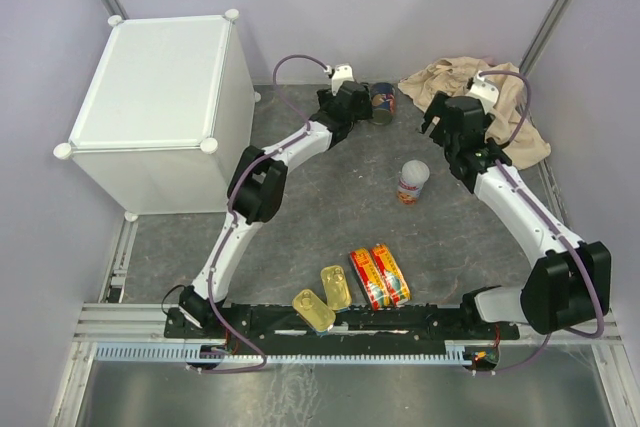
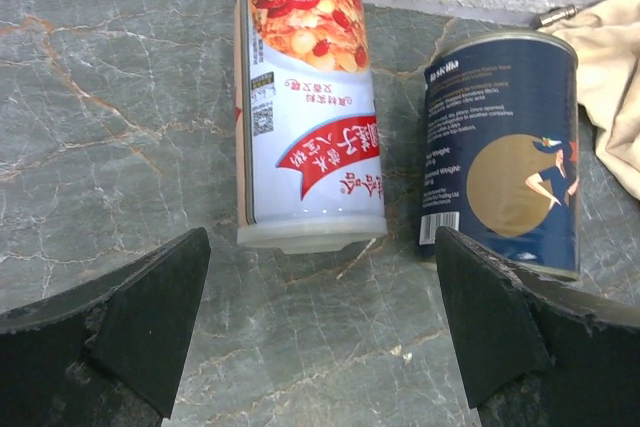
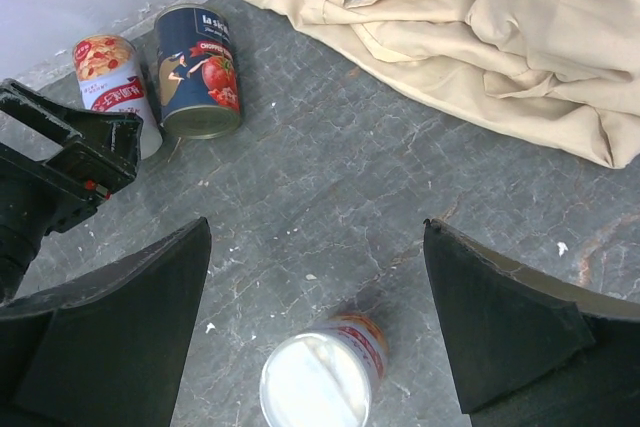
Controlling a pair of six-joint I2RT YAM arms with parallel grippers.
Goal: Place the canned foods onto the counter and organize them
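Observation:
At the back of the counter two cans lie side by side: a white and red can point(image 2: 310, 117) and a dark blue can point(image 2: 500, 147) just to its right. My left gripper is open near the front of the white can, with nothing between its fingers. Farther forward, another white can point(image 1: 413, 181) stands by itself; its pale lid point(image 3: 315, 384) shows low in the right wrist view. My right gripper is open and empty, held to the back right of that can. In the top view the left gripper hides most of the back white can.
Crumpled beige cloth point(image 1: 470, 82) covers the back right corner. A large white box point(image 1: 150, 97) fills the left side. Near the front lie two red-orange packs point(image 1: 380, 275) and two yellow tins point(image 1: 325, 299). Bare counter point(image 1: 320, 207) stretches across the middle.

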